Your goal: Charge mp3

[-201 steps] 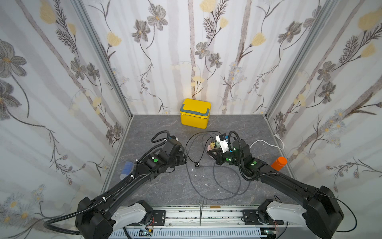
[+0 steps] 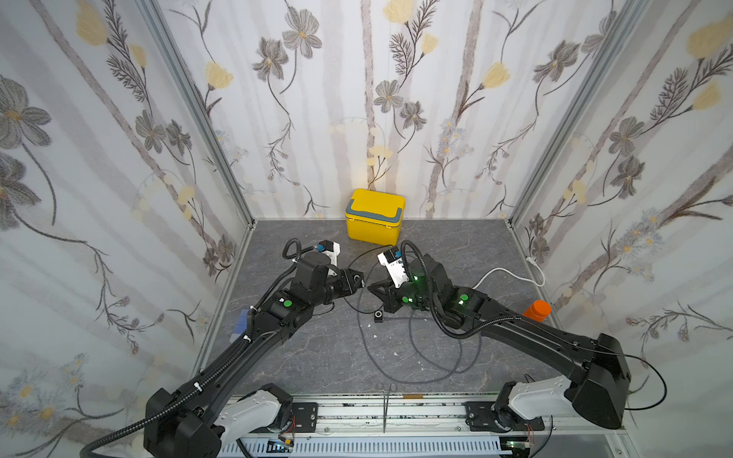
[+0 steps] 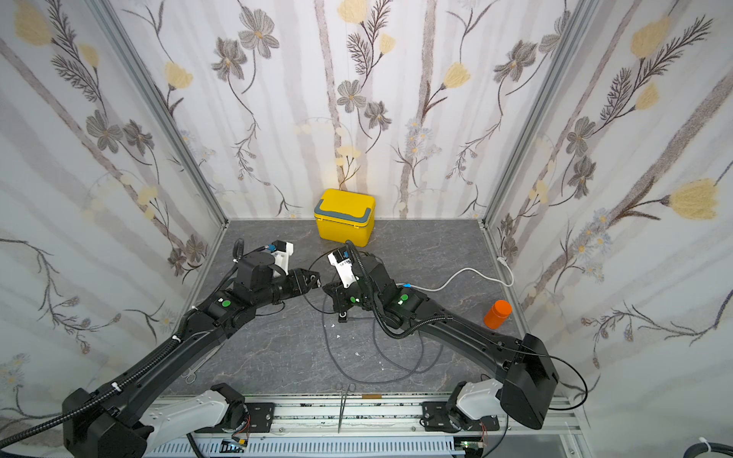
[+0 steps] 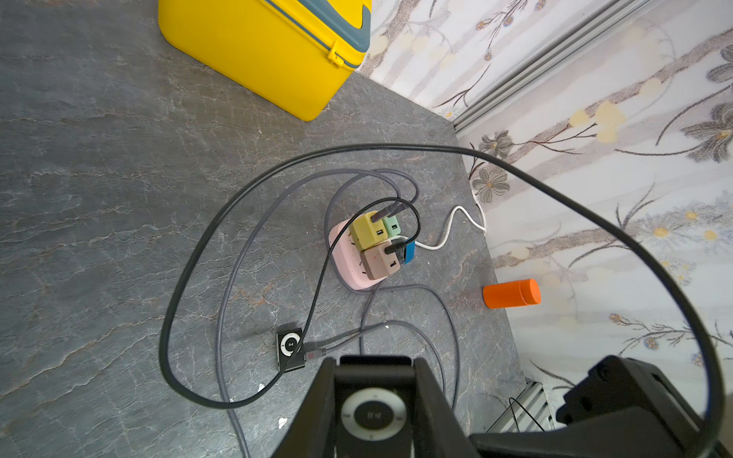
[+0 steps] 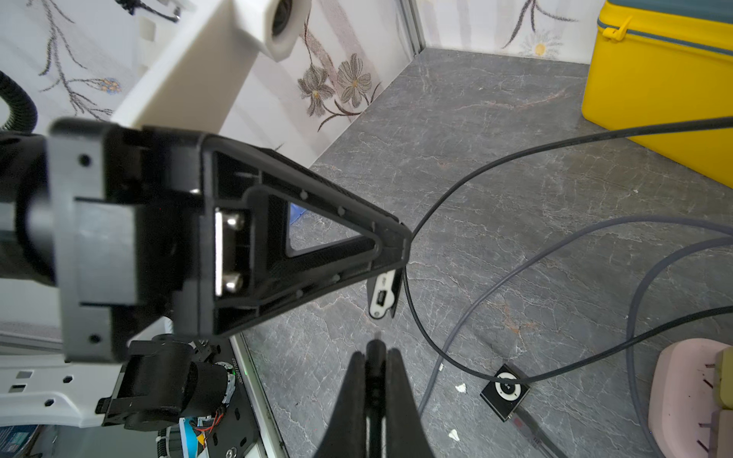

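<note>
A black mp3 player with a white control wheel is pinched between the fingers of my left gripper. The right wrist view shows its narrow white end with a port below the left fingertips. Facing it from the right, a small gap away, my right gripper is shut; a slim dark tip like a plug sticks out between its fingers. A black cable loops from the power strip toward the right gripper. A second mp3 player lies on the table, a grey cable at its edge.
A pink power strip with coloured USB adapters stands on the table, cables looping around it. Behind is a yellow box; an orange bottle stands at the right. The front table is mostly clear apart from grey cable.
The right gripper has moved left from beside the power strip, drawing the black cable along. My left gripper has swung up and now faces it. The gap between them has narrowed.
</note>
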